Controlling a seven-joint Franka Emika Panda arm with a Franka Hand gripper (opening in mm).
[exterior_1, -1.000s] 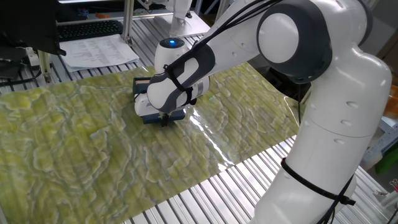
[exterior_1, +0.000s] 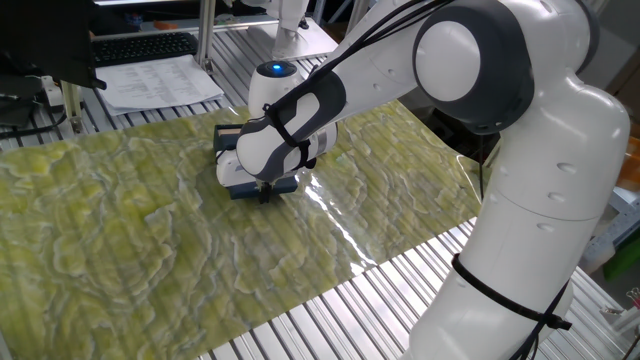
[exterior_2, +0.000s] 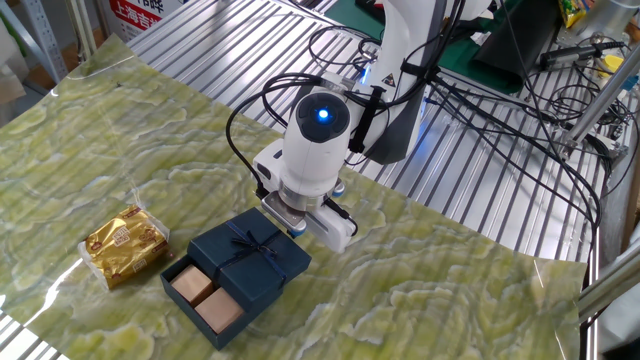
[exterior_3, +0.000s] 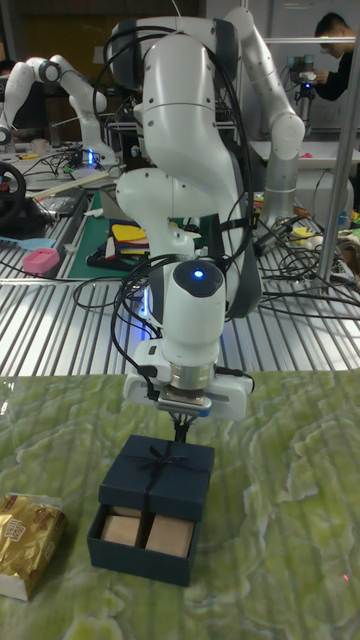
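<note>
A dark blue gift box (exterior_3: 140, 559) stands on the green mat, two beige blocks (exterior_3: 170, 535) showing in its uncovered front part. Its lid (exterior_3: 189, 467), with a dark ribbon bow, lies shifted back over the rear part. My gripper (exterior_3: 181, 429) points down at the lid's rear edge, its dark fingers close together. The lid and the hand partly hide the fingertips, so whether they pinch the lid's edge is unclear. In exterior view 1 the arm covers most of the box, leaving a strip of the blue lid (exterior_1: 283, 186) in sight.
A gold foil package (exterior_2: 124, 246) lies beside the box, to its left in exterior views 2 and 3. The marbled green mat (exterior_1: 90, 250) is otherwise mostly clear. Papers (exterior_1: 158, 84) and a keyboard (exterior_1: 140, 48) lie beyond the mat in exterior view 1.
</note>
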